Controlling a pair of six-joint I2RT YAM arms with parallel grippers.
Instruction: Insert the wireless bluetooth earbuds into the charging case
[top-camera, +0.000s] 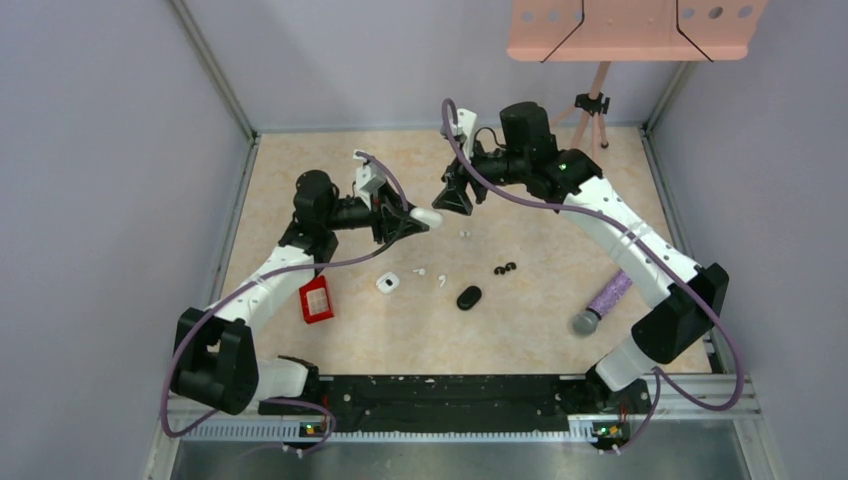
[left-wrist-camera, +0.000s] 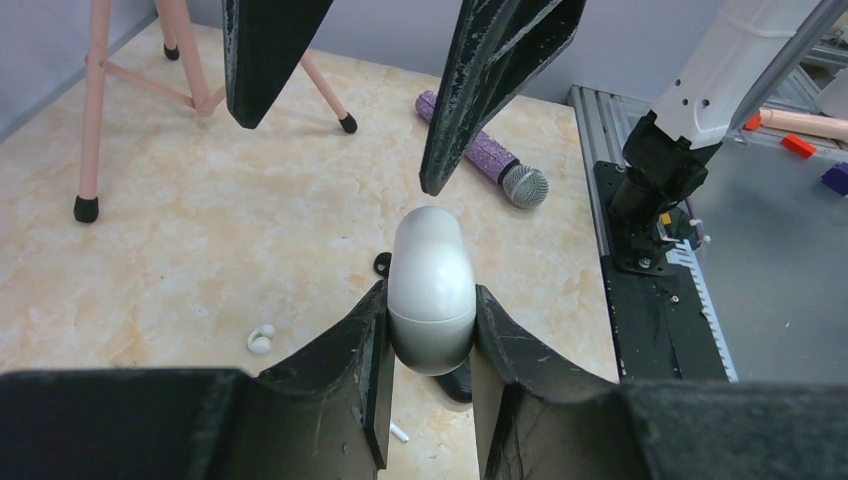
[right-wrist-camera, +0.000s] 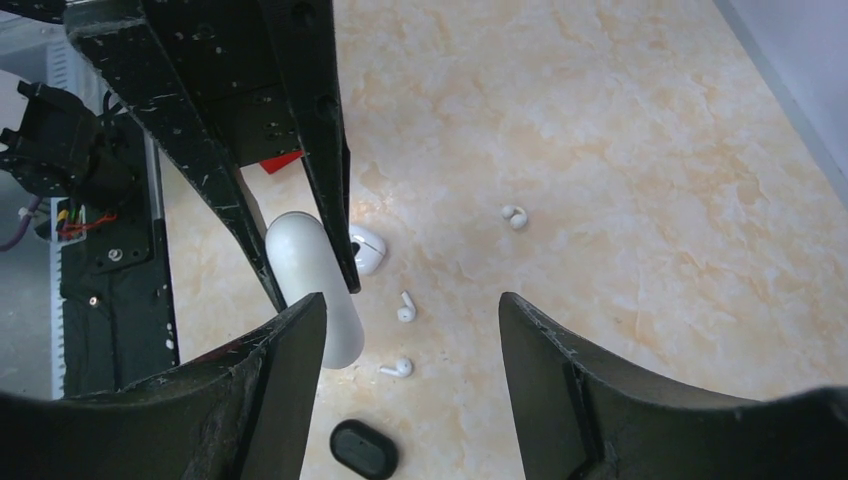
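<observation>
A smooth white charging case (left-wrist-camera: 432, 265) is clamped in my left gripper, held above the table. Its seam shows as a thin line and its lid looks closed; its inside is hidden. Across from it, my right gripper stands part open and empty, its fingers (right-wrist-camera: 300, 350) apart from the case. Loose white earbuds lie on the table: one (top-camera: 419, 271) and another (top-camera: 442, 281) near the front, and a small white pair (top-camera: 464, 234) below the right gripper. Black earbuds (top-camera: 505, 268) lie farther right.
A black case (top-camera: 469, 297) and a square white case (top-camera: 388, 283) lie on the table. There is a red item (top-camera: 316, 299) by the left arm and a purple microphone (top-camera: 604, 301) by the right arm. A pink tripod (top-camera: 598, 105) stands at the back right.
</observation>
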